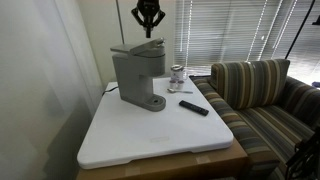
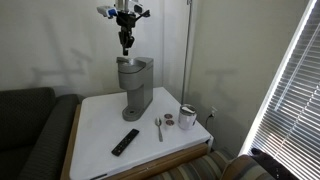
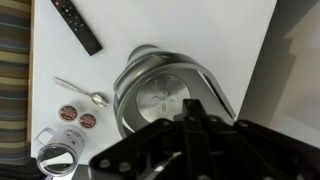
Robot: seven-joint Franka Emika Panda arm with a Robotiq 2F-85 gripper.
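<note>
A grey coffee machine point(image 1: 140, 75) stands upright on the white table, its base point(image 1: 150, 102) toward the front. From above, the wrist view shows its curved grey rim point(image 3: 122, 88) around a round metallic surface point(image 3: 162, 95). My gripper point(image 1: 149, 36) hangs over the machine's top, fingers pointing down. In exterior view 2 the gripper point(image 2: 126, 51) is also just above the top; whether it touches cannot be told. Its fingers point(image 3: 190, 106) are close together, with nothing visible between them.
A black remote point(image 1: 194, 107), a spoon point(image 2: 158, 130), two small pods point(image 3: 87, 121) and a clear jar with a white label point(image 3: 60, 150) lie or stand beside the machine. The white table's point(image 1: 110, 140) front is bare. A striped sofa point(image 1: 250, 85) stands alongside.
</note>
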